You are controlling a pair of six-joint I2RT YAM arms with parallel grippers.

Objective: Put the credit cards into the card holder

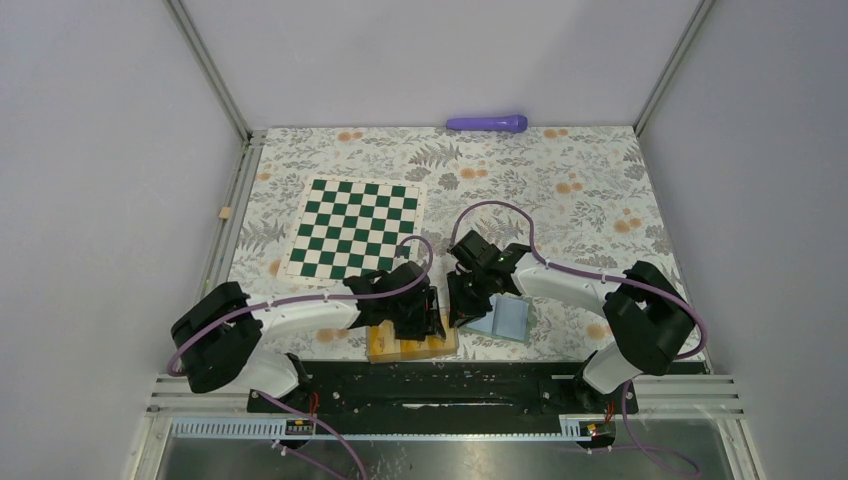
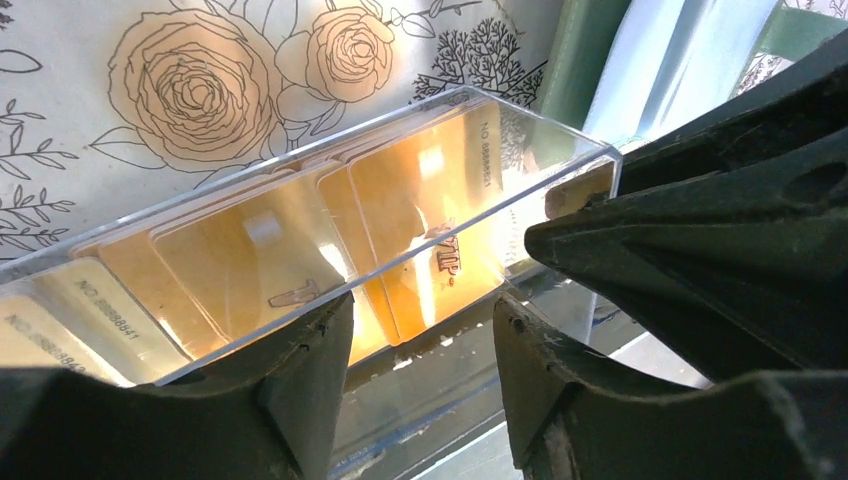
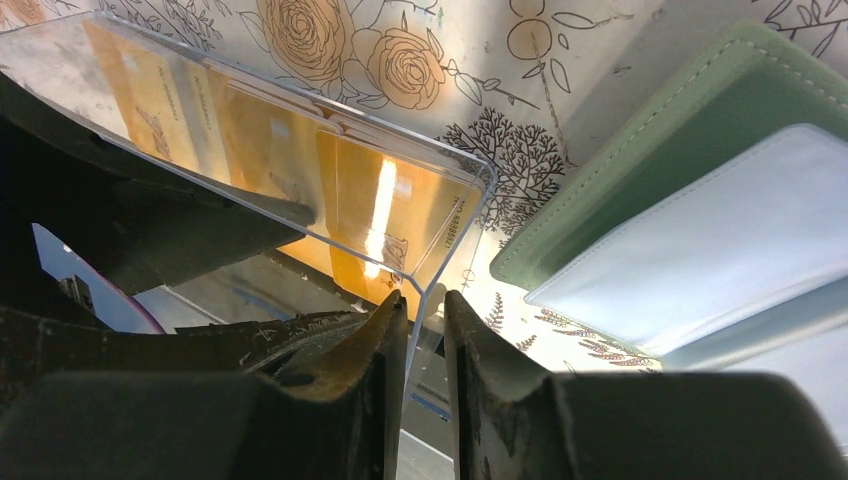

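Note:
A clear box [image 1: 385, 350] of yellow credit cards [image 2: 240, 250] lies at the table's front edge. My left gripper is open beside the box's lower side, cards visible beyond its fingertips, nothing gripped. My right gripper is part open around the box's near corner edge; whether it presses on it I cannot tell. Just right of the box lies the card holder [image 3: 650, 150], green with pale blue-white sleeves, partly under the right arm in the top view.
A checkerboard [image 1: 350, 225] lies at the back left, a purple microphone [image 1: 485, 123] at the back edge. The table's back right is clear. Both arms crowd together over the box at the front centre.

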